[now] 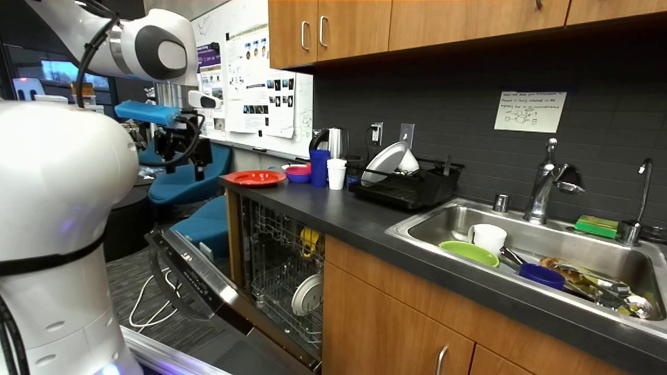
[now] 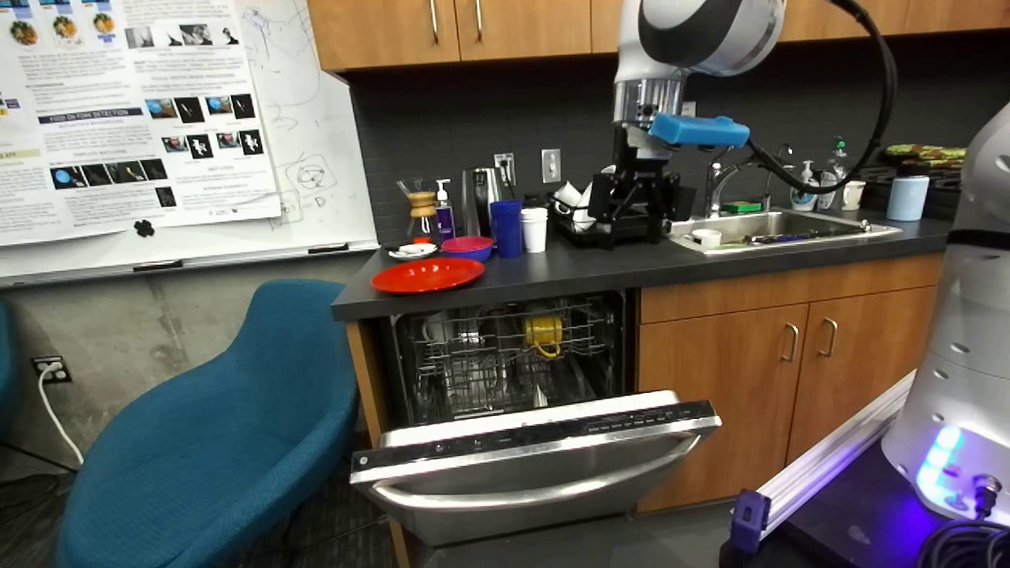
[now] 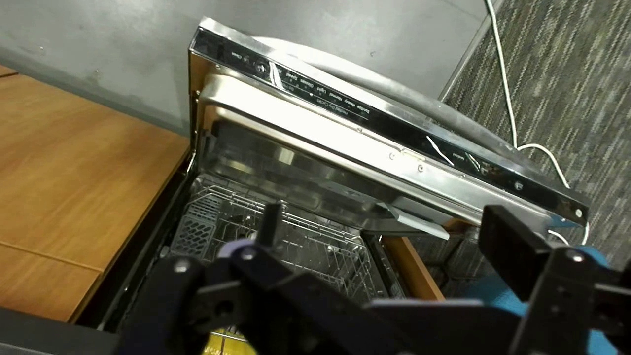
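Note:
High above the half-lowered dishwasher door (image 3: 331,136), my gripper points down. Its two dark fingers stand wide apart in the wrist view, and nothing shows between them but the dishwasher behind. In exterior view 2 the gripper (image 2: 644,213) appears in front of the dish rack and sink area. The dishwasher door (image 2: 530,483) is tilted outward, not flat. Inside, a yellow mug (image 2: 544,333) sits in the upper rack, and a white plate (image 1: 307,295) leans in the lower rack. The gripper's own linkage hides part of the racks in the wrist view.
A red plate (image 1: 256,178) lies at the counter's end, near a blue cup (image 1: 319,167) and white cups (image 1: 336,174). Farther along stand a black dish rack (image 1: 400,187) and a sink (image 1: 425,231) with dishes. A blue chair (image 2: 227,426) stands beside the dishwasher.

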